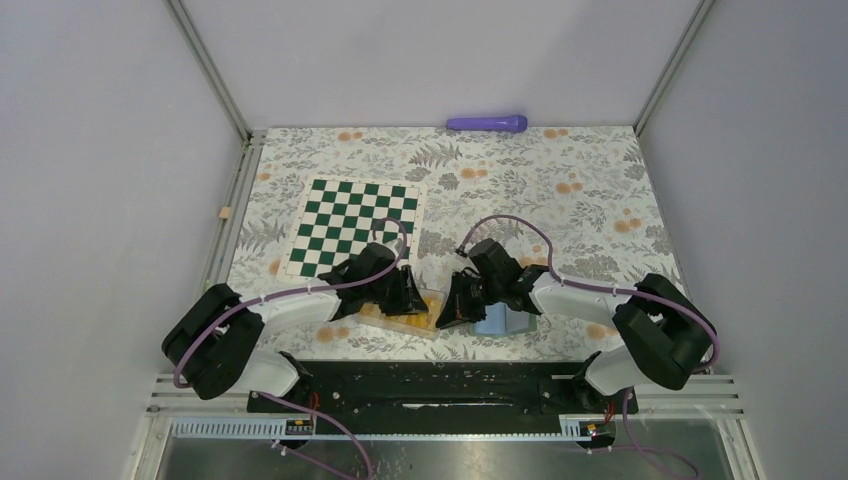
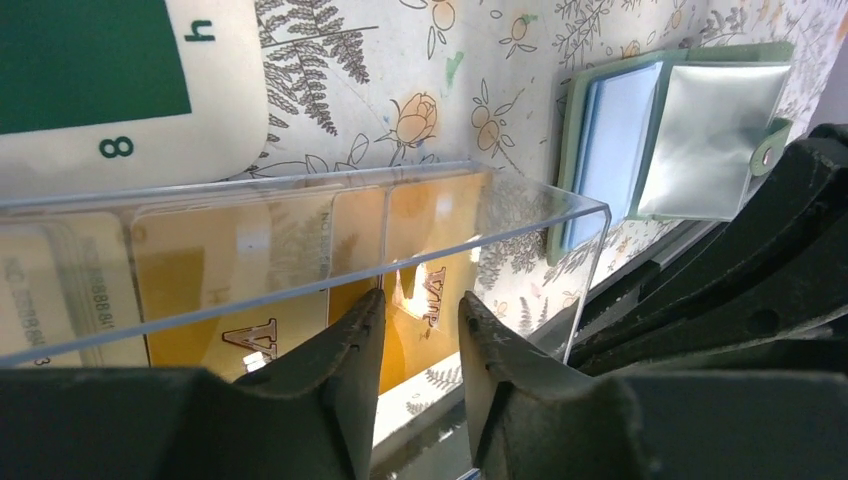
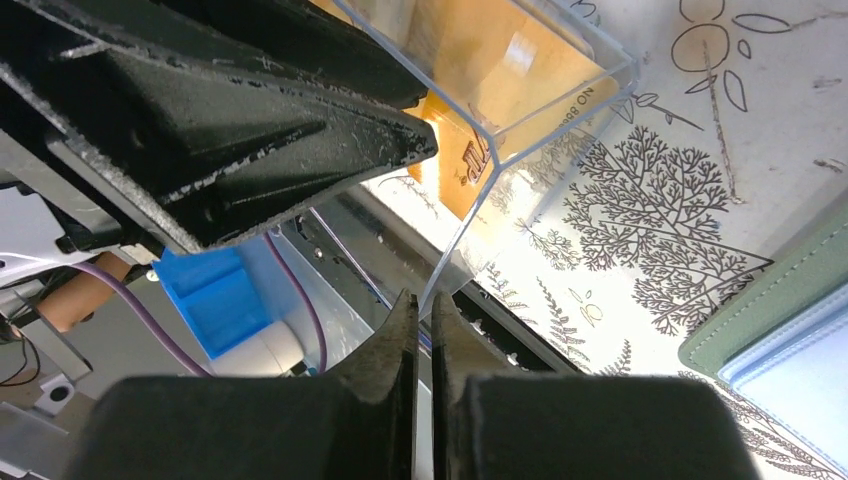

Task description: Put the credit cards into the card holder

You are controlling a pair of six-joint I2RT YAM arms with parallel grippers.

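A clear plastic box (image 2: 270,285) of credit cards, gold (image 2: 230,320) and cream, lies near the front edge. My left gripper is over it, part open, its fingers among the cards' front side with nothing seen gripped. My right gripper is shut on the box's clear right end, at its corner edge. The card holder (image 2: 712,140), green with pale sleeves, lies open to the right, partly under the right arm in the top view.
A chessboard (image 1: 352,210) lies behind the left arm, a purple microphone (image 1: 486,123) at the back. The right rear of the table is clear. The front edge is just below both grippers.
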